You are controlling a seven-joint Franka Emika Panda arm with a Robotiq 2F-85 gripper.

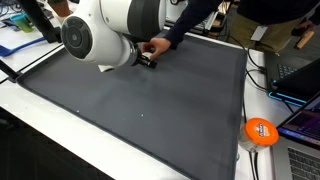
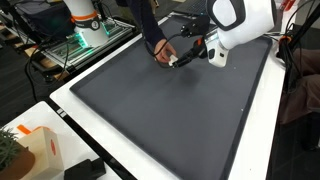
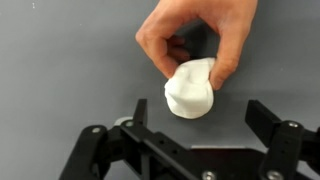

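In the wrist view a person's hand [image 3: 200,25] pinches a soft-looking white object [image 3: 189,92] from above, just over or on the dark mat. My gripper is open there, its black fingers wide apart on either side of the white object and not touching it. In exterior view 2 the gripper [image 2: 188,57] hangs low over the far part of the mat beside the person's hand [image 2: 165,53]. The white arm hides part of this area in exterior view 1, where the hand [image 1: 155,46] shows at the gripper's side.
The grey mat [image 1: 150,110] is bare across its near and middle parts. An orange-lidded container [image 1: 261,132] and laptops stand off its right side in exterior view 1. A potted cactus [image 2: 12,155] and a white device [image 2: 35,150] lie beyond the mat's corner in exterior view 2.
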